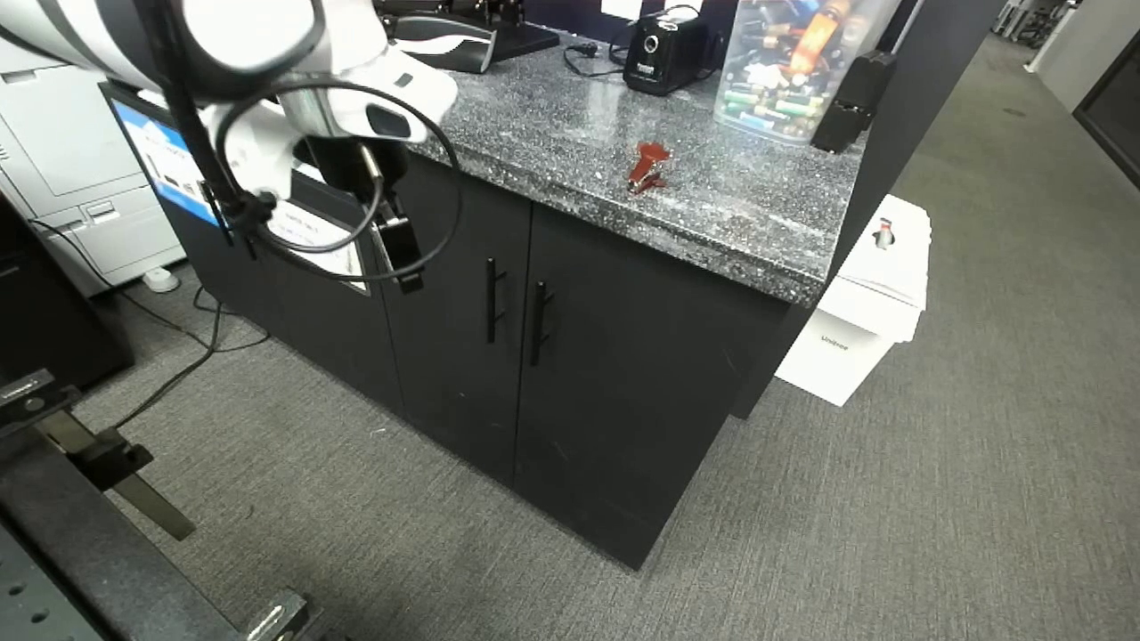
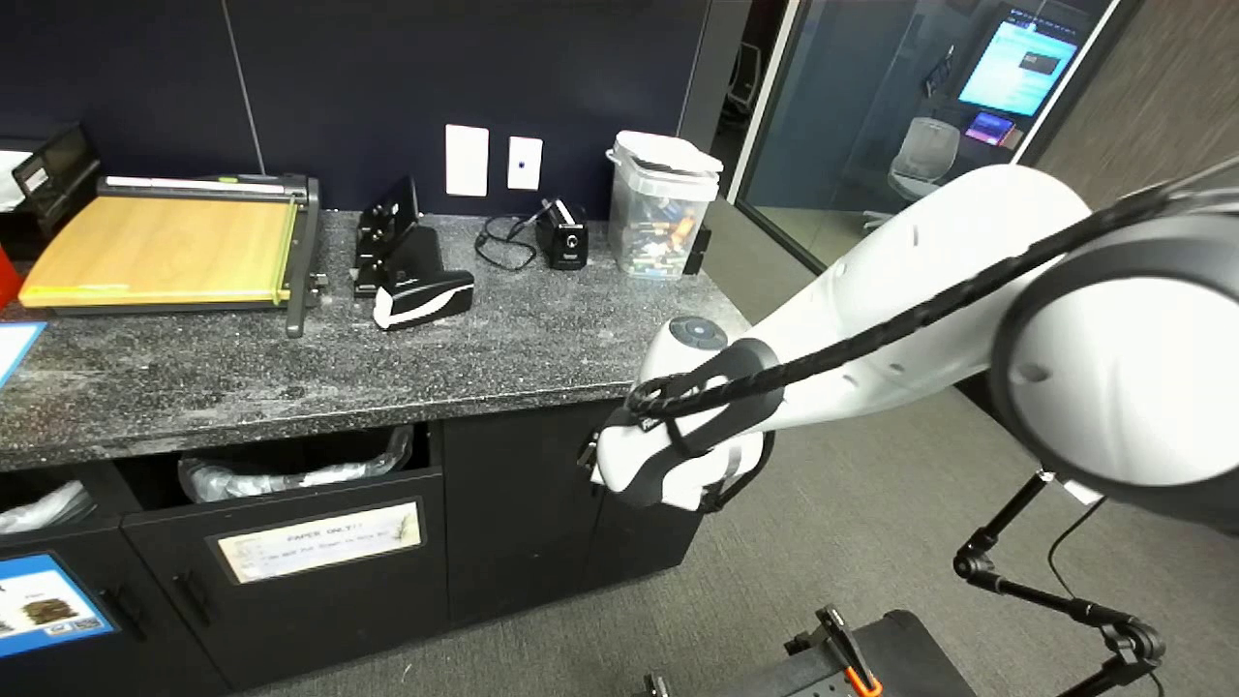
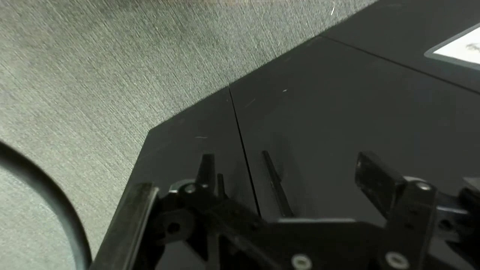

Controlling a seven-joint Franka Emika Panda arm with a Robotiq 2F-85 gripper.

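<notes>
In the wrist view my gripper stands open, its two dark fingers wide apart and nothing held between them. Beyond them is the black cabinet front, with one door handle visible through the gap and another partly hidden behind the left finger. Exterior view 1 has the gripper in front of the cabinet, below the counter edge and left of the two upright handles, apart from them. A red staple remover lies on the speckled counter. In exterior view 2 the arm mostly hides the gripper.
A clear bin of batteries and a black pencil sharpener stand at the counter's back. A stapler and paper cutter sit farther left. A white box is on the floor past the cabinet's end.
</notes>
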